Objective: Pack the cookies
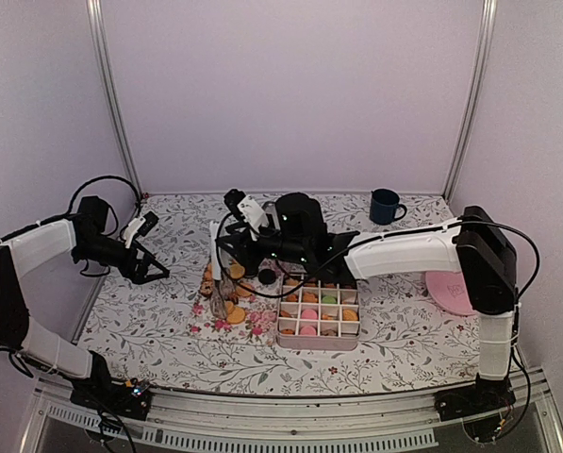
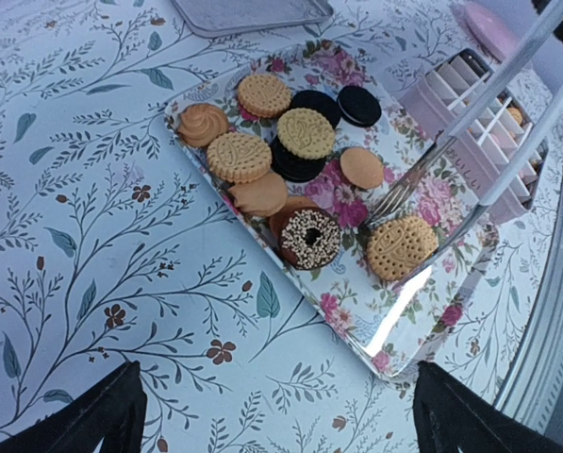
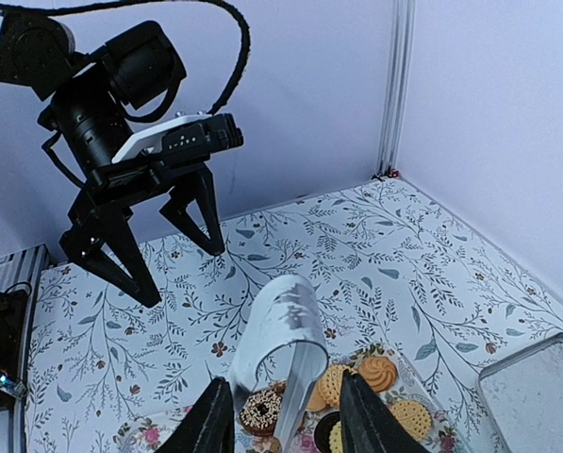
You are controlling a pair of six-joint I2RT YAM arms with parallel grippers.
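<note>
Metal tongs (image 2: 455,132) are falling free from my right gripper, whose fingers stand part apart. In the left wrist view, their two tips come down on either side of a round cookie (image 2: 401,249) on the flowered tray (image 2: 333,302); whether they touch it I cannot tell. Several more cookies lie on that tray, among them a sprinkled chocolate ring (image 2: 309,237), dark sandwich cookies (image 2: 359,106) and a swirl (image 2: 203,124). A divided box (image 1: 318,343) with cookies in some compartments is right of the tray. Far left, my left gripper (image 1: 158,247) is open and empty.
A grey metal tray (image 3: 536,396) lies empty behind the cookies. Farther right are a dark blue mug (image 1: 386,207) and a pink plate (image 1: 448,293). My right arm reaches over the box; the table front is clear.
</note>
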